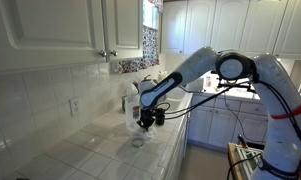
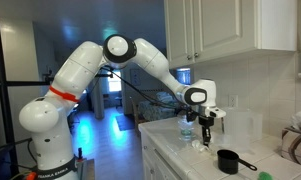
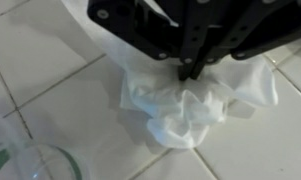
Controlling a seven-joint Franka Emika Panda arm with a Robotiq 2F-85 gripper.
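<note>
A crumpled white cloth or paper towel [image 3: 180,108] lies under and between the fingertips of my gripper in the wrist view. The dark fingers are shut, with a fold of the white material pinched at their tips. Low over the counter, the gripper [image 1: 146,125] points down in exterior view 1. From the other side, the gripper [image 2: 205,143] appears above the tiles, with a patch of the white material [image 2: 198,146] beside it. Part of the material is hidden beneath the gripper in the wrist view.
A clear plastic item with green on it [image 3: 45,160] sits at the wrist view's lower left. A black pot [image 2: 230,162] stands near the gripper on the tiled counter [image 1: 100,151]. Cabinets [image 2: 230,28] hang above the back wall. The counter's near stretch is mostly clear.
</note>
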